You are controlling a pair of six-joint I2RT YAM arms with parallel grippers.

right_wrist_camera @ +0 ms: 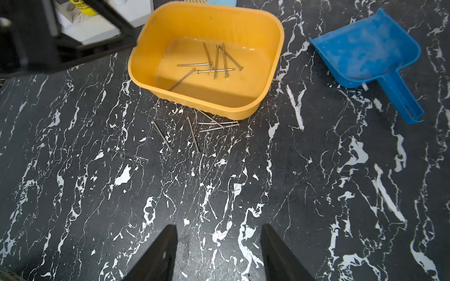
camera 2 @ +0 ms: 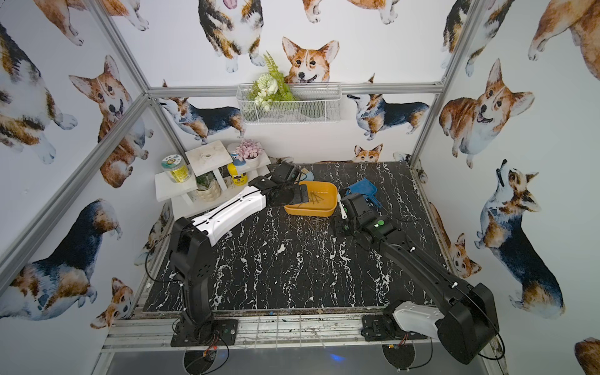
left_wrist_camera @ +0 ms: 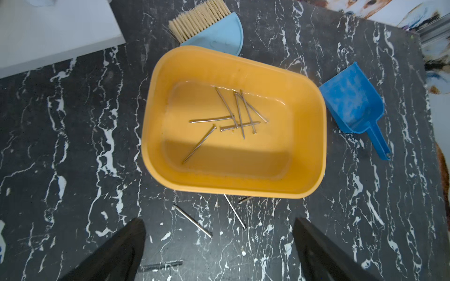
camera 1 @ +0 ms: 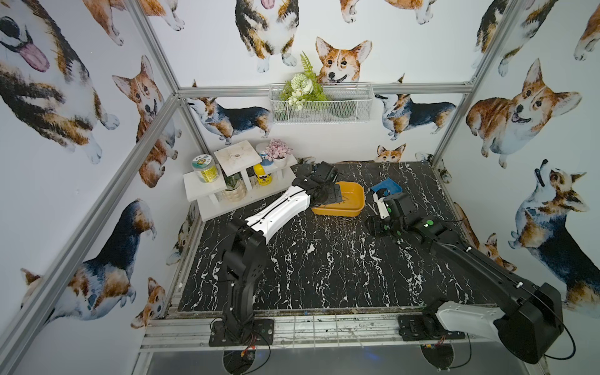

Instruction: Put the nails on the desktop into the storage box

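Note:
The orange storage box (left_wrist_camera: pixel 234 178) holds several nails (left_wrist_camera: pixel 201 142) on its floor. Just in front of it on the black desktop lie several loose nails (right_wrist_camera: pixel 192 133), seen in both wrist views. My left gripper hangs over the box's front side, its fingers apart and nothing between them. My right gripper is to the right and front of the box, over bare desktop, its fingers apart and empty.
A blue dustpan (right_wrist_camera: pixel 365 51) lies right of the box. A pale blue brush (left_wrist_camera: pixel 215 35) lies behind it. A white shelf (left_wrist_camera: pixel 56 32) with jars and plants stands at back left. The rest of the front desktop is clear.

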